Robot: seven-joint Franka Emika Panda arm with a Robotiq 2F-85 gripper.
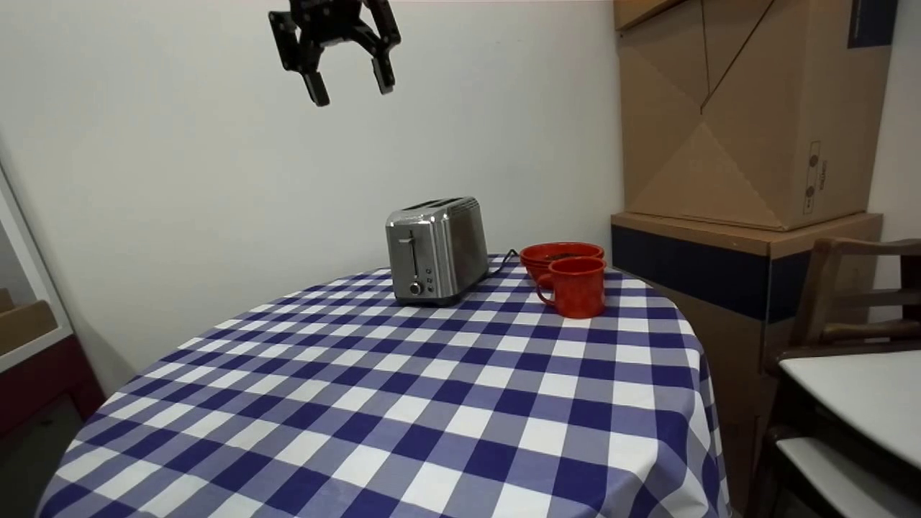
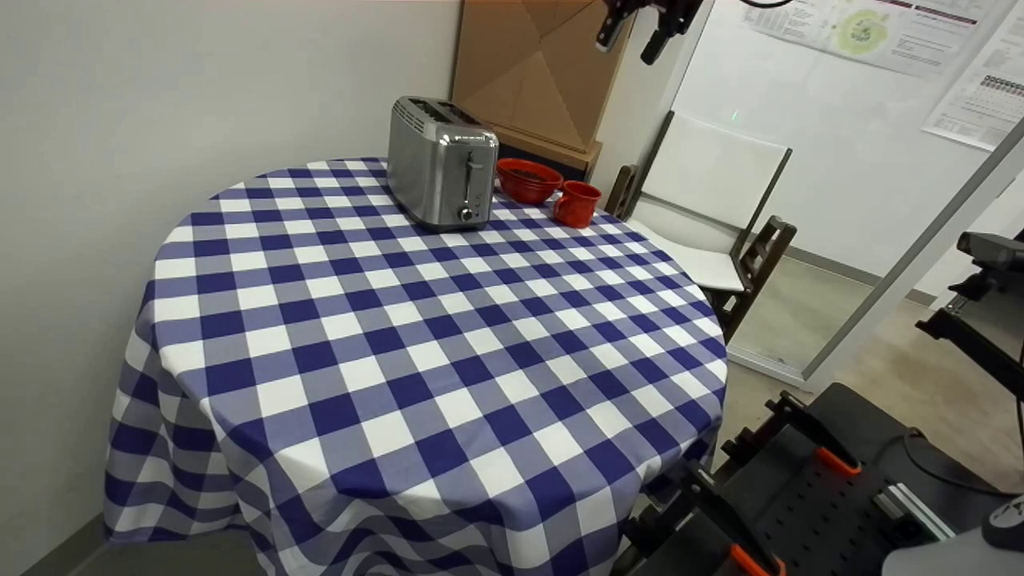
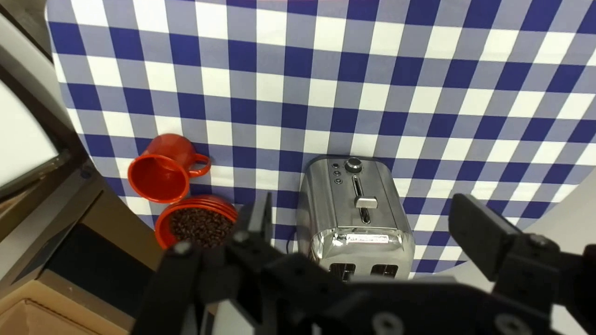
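Observation:
High above the table, my gripper (image 1: 352,91) stands open with nothing between its fingers; its fingertips also show at the top of the second exterior view. A silver toaster (image 1: 437,250) stands upright on the checked cloth, its lever and knob (image 3: 353,164) facing the table's middle. Beside it sits a red mug (image 1: 578,289), upright, handle towards the toaster side. Close behind the mug is a stack of red bowls (image 2: 529,182), and the wrist view shows dark brown beans (image 3: 201,227) in the top one. My gripper is well clear of all of these.
The blue-and-white checked cloth (image 2: 413,365) is bare over most of the round table. Cardboard boxes (image 1: 708,121) rise behind the bowls, and a wall borders the table's far side. A chair (image 2: 701,211) stands close to the edge near the mug.

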